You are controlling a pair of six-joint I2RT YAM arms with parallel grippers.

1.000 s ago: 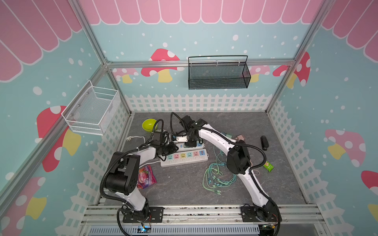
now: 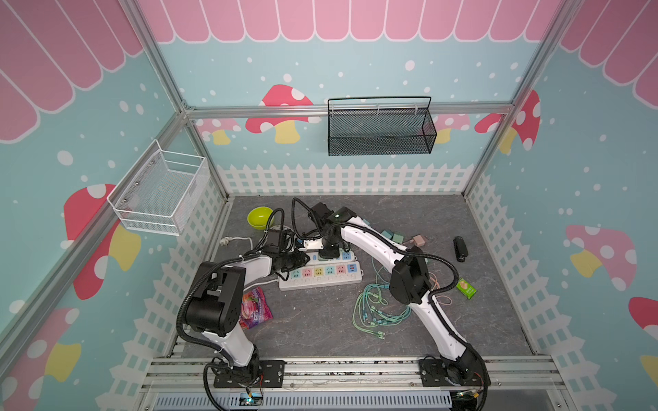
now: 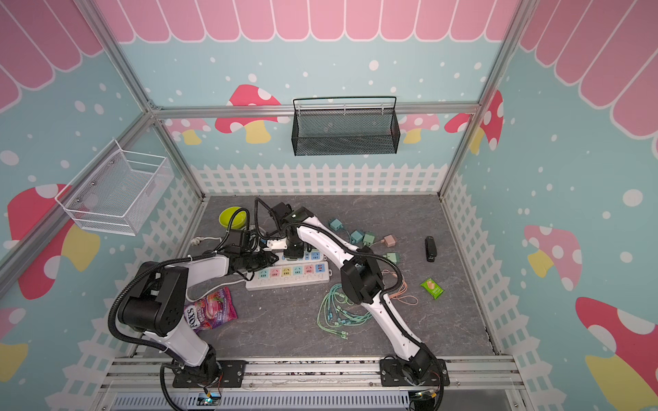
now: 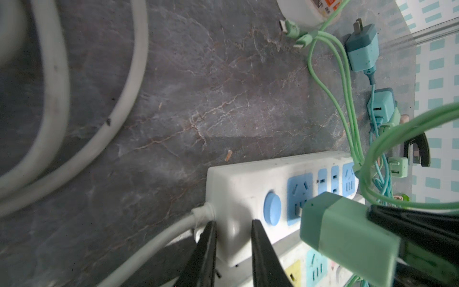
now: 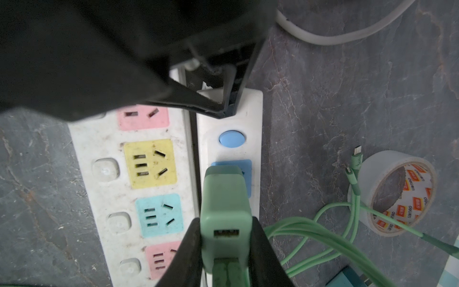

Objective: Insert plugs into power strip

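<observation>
A green charger plug (image 5: pixel 224 201) is held by my right gripper, shut on it above the blue socket (image 4: pixel 299 196) nearest the button on the rear white power strip (image 4: pixel 232 189). Whether its prongs are inserted is hidden. My left gripper is at the cable end of that strip, its fingers part open astride the white end. The front strip (image 2: pixel 322 279), with coloured sockets, lies alongside, toward the table's front.
Green cables, a tape roll (image 5: pixel 363 191) and loose chargers (image 4: pixel 361 45) lie around the strips. A yellow bowl (image 2: pixel 259 218) is at back left, a snack bag (image 2: pixel 253 308) at front left, a stapler (image 2: pixel 460 248) at right.
My right gripper has moved slightly left, toward the left gripper, over the rear strip. The left arm looks almost unchanged.
</observation>
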